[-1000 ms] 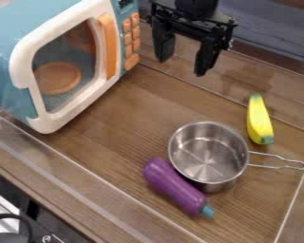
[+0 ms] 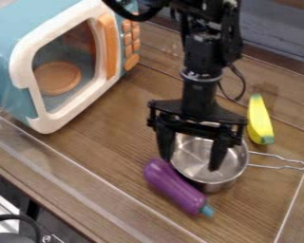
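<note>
My black gripper (image 2: 193, 143) is open and hangs low over a steel saucepan (image 2: 247, 164), covering much of its bowl. A purple toy eggplant (image 2: 174, 183) lies just in front of and left of the pan, below my fingers. A yellow toy banana (image 2: 260, 120) lies behind the pan to the right.
A blue-and-white toy microwave (image 2: 41, 38) with a round orange plate inside fills the upper left. The wooden counter (image 2: 104, 142) is clear between the microwave and the pan. A grey wall edge runs along the back right.
My arm has come forward and down from the back of the counter to over the saucepan. The pan, eggplant and banana have not visibly moved.
</note>
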